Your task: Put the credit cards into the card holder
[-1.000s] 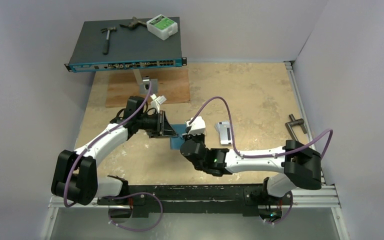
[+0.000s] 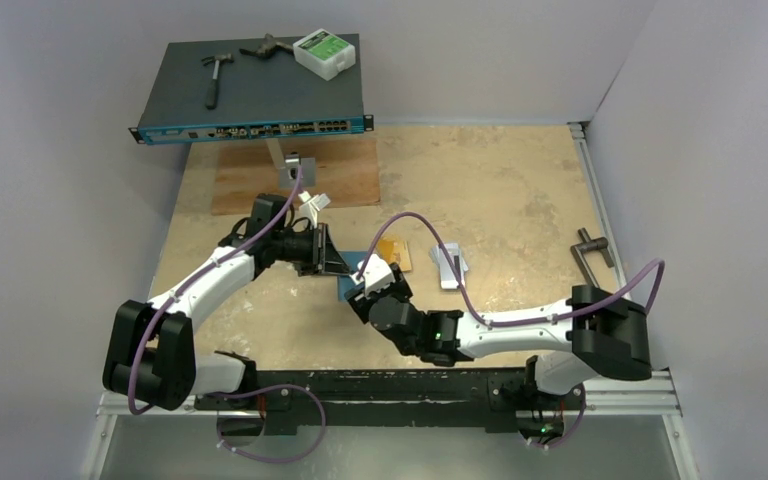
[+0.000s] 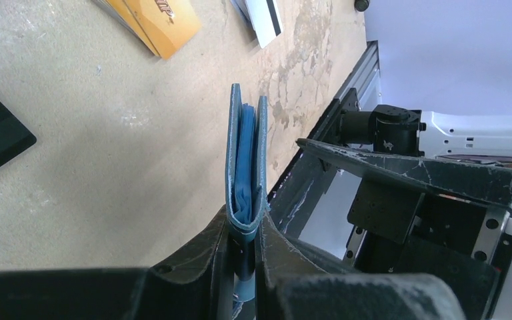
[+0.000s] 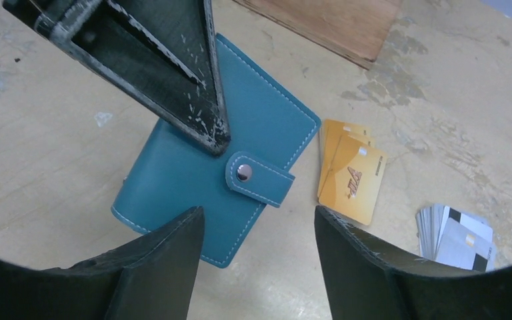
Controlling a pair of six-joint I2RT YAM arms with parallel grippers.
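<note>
Held up off the table is a blue card holder [image 4: 173, 180] with a snap strap, and my left gripper is shut on it. From the left wrist view the holder [image 3: 245, 160] shows edge-on, its two covers close together. My right gripper is part open beside the holder, nothing visible between its fingers; the strap [image 4: 260, 179] lies beyond them in that view. Gold cards [image 4: 353, 173] lie fanned on the table past the holder. Farther right is a fan of silver-white cards [image 4: 463, 240].
A wooden board [image 2: 355, 180] lies at the back left beneath a dark rack unit [image 2: 260, 90] with hammers and a plastic box [image 2: 324, 52] on it. A dark metal tool [image 2: 592, 250] rests near the right edge. The back right is clear.
Over the last second my right gripper has shifted left and turned toward the holder, uncovering the gold cards in the top view. The left arm stays almost still.
</note>
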